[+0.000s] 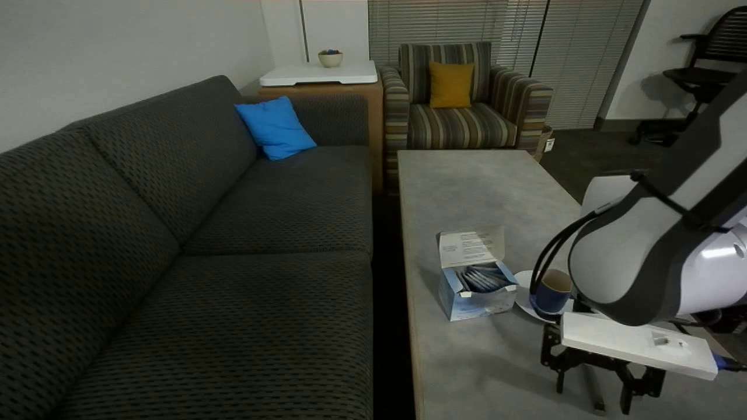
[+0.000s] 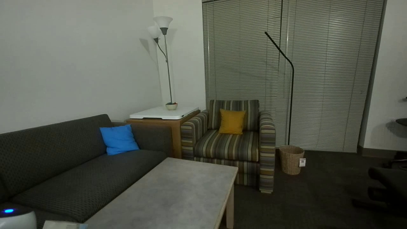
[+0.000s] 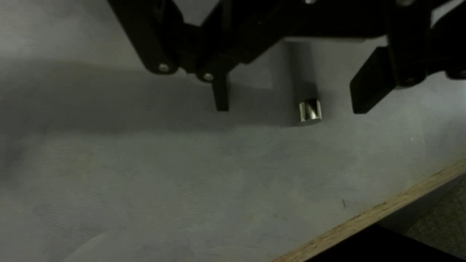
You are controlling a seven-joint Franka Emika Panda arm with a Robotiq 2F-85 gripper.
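Low over the grey table, my gripper (image 1: 593, 402) hangs with its two black fingers apart and nothing held. In the wrist view the gripper straddles a dark, slim, pen-like rod (image 3: 309, 109) whose end is shiny metal. That rod lies on the tabletop in the gap, nearer the right finger; its far part is hidden behind the gripper. Exterior view 1 also shows the rod (image 1: 593, 388) below the hand. Behind the gripper, a blue cup (image 1: 551, 300) stands on a white saucer (image 1: 523, 297), partly covered by cables. Left of it sits an open light-blue box (image 1: 483, 304) filled with packets.
The grey table (image 1: 476, 196) is clear at its far end, and its wooden edge (image 3: 371, 218) runs close by at lower right in the wrist view. A dark sofa (image 1: 280, 301) lines the left side. A striped armchair (image 1: 455, 126) stands beyond the table.
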